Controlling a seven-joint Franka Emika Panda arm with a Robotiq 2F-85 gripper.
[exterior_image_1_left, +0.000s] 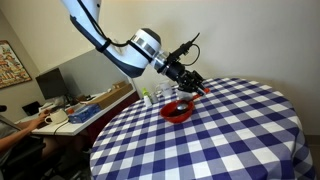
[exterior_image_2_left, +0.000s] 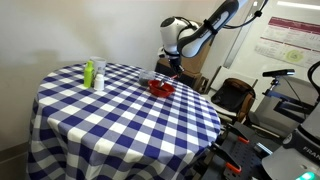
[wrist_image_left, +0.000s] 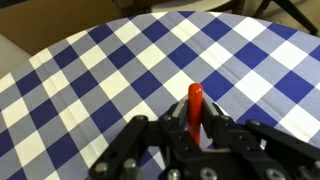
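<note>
My gripper is shut on a slender red object (wrist_image_left: 195, 105), whose rounded end stands up between the fingers in the wrist view. In exterior view 1 the gripper (exterior_image_1_left: 199, 86) is low over the checked table, just right of and behind a red bowl (exterior_image_1_left: 176, 117); a bit of red shows at its tip. A greyish rounded thing (exterior_image_1_left: 182, 105) appears at the bowl; whether it joins the red object I cannot tell. Exterior view 2 also has the bowl (exterior_image_2_left: 161, 92), its contents unclear.
A green bottle (exterior_image_2_left: 88, 74), a white bottle (exterior_image_2_left: 99, 83) and a white cup (exterior_image_2_left: 98, 64) stand toward one side of the table. A clear container (exterior_image_2_left: 147, 76) is close by the bowl. Much of the blue-and-white checked tablecloth (exterior_image_1_left: 235, 135) is bare.
</note>
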